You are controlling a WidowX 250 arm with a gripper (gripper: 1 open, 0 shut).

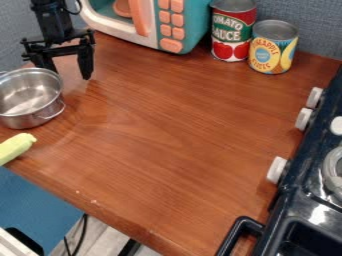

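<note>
My black gripper (66,64) hangs at the upper left, above and behind a steel pot (30,108), its fingers pointing down and apart, nothing visible between them. A pale yellow corn cob (15,148) lies just in front of the pot at the table's left edge.
A toy microwave (173,25) stands at the back, beside a tomato sauce can (231,36) and a yellow-labelled can (273,50). A black toy stove (311,190) fills the right side. The middle of the wooden table (174,130) is clear.
</note>
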